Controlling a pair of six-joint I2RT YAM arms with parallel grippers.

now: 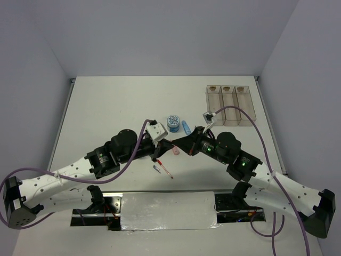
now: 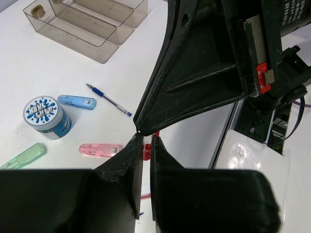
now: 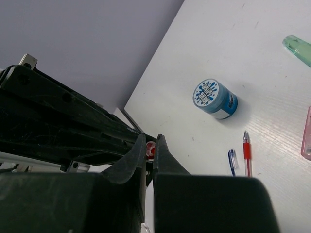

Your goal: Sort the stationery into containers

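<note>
My left gripper (image 1: 167, 144) and right gripper (image 1: 177, 143) meet tip to tip above the middle of the table, both shut on a small red-ended object (image 2: 146, 151), mostly hidden between their fingers. Below lie a red pen (image 3: 247, 155), a dark blue pen (image 3: 232, 160) cap, a blue pen (image 2: 108, 99), a pink correction tape (image 2: 100, 150), a blue correction tape (image 2: 76, 101) and a green one (image 2: 24, 158). A round blue tub (image 1: 173, 122) stands behind them.
A clear three-compartment organizer (image 1: 237, 106) stands at the back right of the table. The table's left and back parts are otherwise clear; its front edge lies well in front of the grippers.
</note>
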